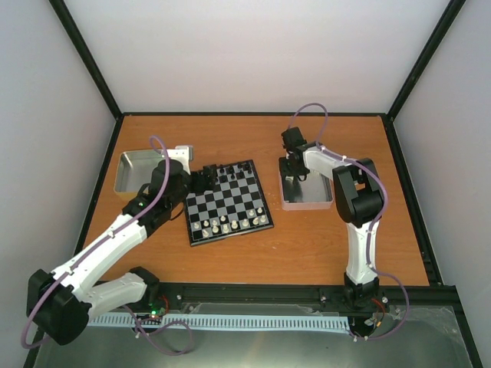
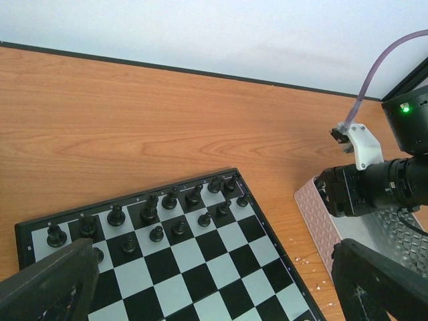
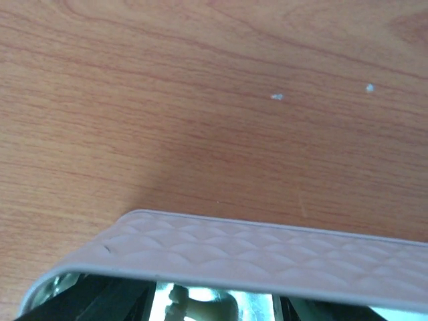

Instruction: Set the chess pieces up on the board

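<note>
The chessboard (image 1: pixel 226 203) carries black pieces along its far side and white pieces along its near side. Above its far-left part my left gripper (image 1: pixel 207 178) hangs open, its fingers framing black pieces (image 2: pixel 156 233) in the left wrist view. My right gripper is down in the pink-rimmed tray (image 1: pixel 307 203), open, its fingers partly hidden by the rim, with a piece (image 3: pixel 221 309) visible on the shiny bottom between them.
A second metal tray (image 1: pixel 134 165) stands at the left, behind the left arm. Bare wood table (image 1: pixel 230 261) lies in front of the board and behind it.
</note>
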